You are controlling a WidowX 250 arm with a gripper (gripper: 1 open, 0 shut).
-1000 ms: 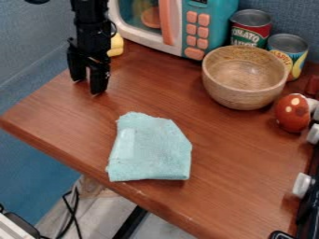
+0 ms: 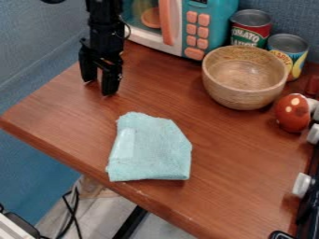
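My black gripper (image 2: pixel 100 78) hangs over the back left of the wooden table (image 2: pixel 112 196), its fingers apart and pointing down, with nothing visible between them. A folded pale blue cloth (image 2: pixel 149 149) lies in the middle front of the table, below and right of the gripper, apart from it.
A teal toy microwave (image 2: pixel 200 23) stands at the back. Two cans (image 2: pixel 249 31), a wooden bowl (image 2: pixel 234 79) and a red spotted egg-shaped object (image 2: pixel 292 112) are at the right, beside dark equipment (image 2: pixel 308 196). The table's left is clear.
The gripper has moved slightly right, covering the yellow object that showed behind it earlier.
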